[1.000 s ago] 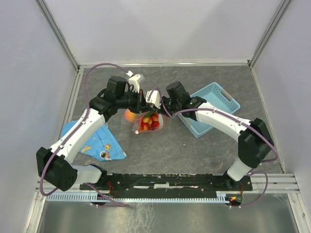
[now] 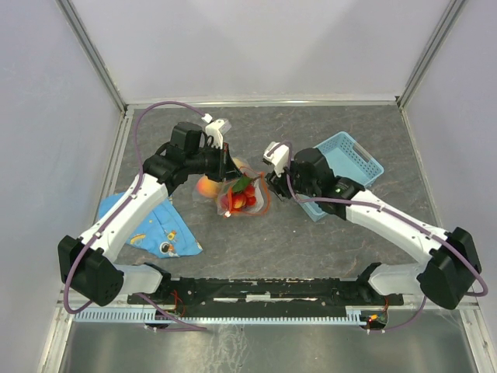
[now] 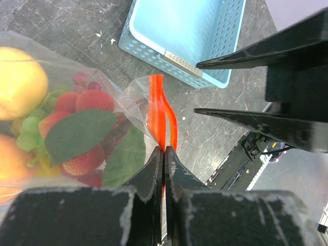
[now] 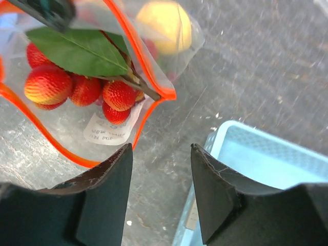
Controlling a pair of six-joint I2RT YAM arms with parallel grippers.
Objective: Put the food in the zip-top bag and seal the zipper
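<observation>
The clear zip top bag (image 2: 245, 206) with an orange zipper lies in the middle, holding a yellow fruit (image 4: 166, 28), strawberries (image 4: 48, 84), grapes (image 3: 28, 130) and green leaves (image 4: 77, 54). My left gripper is shut on the bag's orange zipper edge. My right gripper stands open beside the bag's mouth, nothing between its fingers. In the right wrist view a stem crosses the bag's opening.
A blue plastic basket (image 2: 345, 151) stands to the right, partly under the right arm. A blue printed cloth (image 2: 167, 233) lies front left. The grey table is clear at the front middle.
My right gripper has moved right, away from the bag toward the basket, uncovering more of the bag. The left arm has not moved.
</observation>
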